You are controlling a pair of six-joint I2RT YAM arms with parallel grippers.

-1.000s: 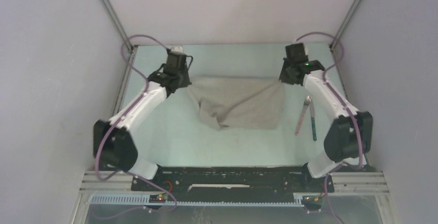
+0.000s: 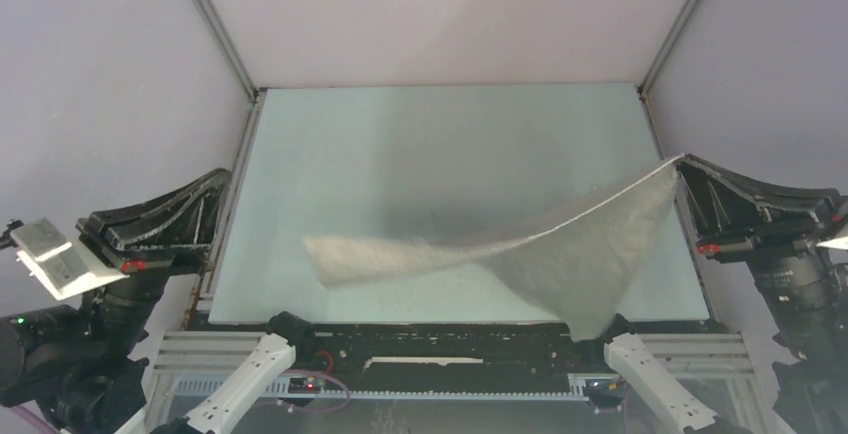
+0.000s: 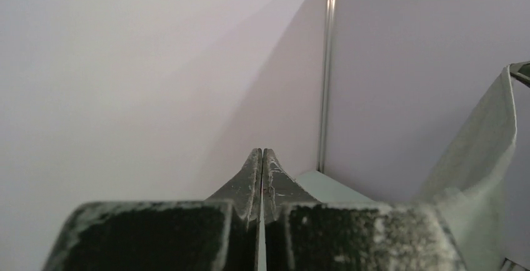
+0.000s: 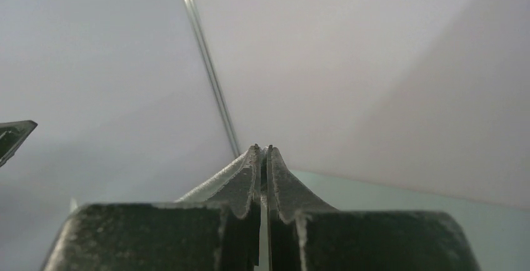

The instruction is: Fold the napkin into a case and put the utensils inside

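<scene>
The grey napkin hangs raised from one corner, pinched at the tips of my right gripper. Its other end trails off to the left and swings free over the middle of the table. My left gripper is shut, with nothing between its fingertips and the cloth well away from it. In the left wrist view the napkin droops from the other gripper at the right edge. A strip of the napkin runs left from the right gripper's tips. Neither fork nor knife shows now; the cloth covers that spot.
The pale table is bare at the back and left. Walls close in on both sides, each with an arm raised near it. A dark rail runs along the front edge.
Both arms have lifted and spread apart, coming up towards the camera. The napkin, stretched between both grippers a second ago, has left the left one and swung forward, covering the fork and knife.
</scene>
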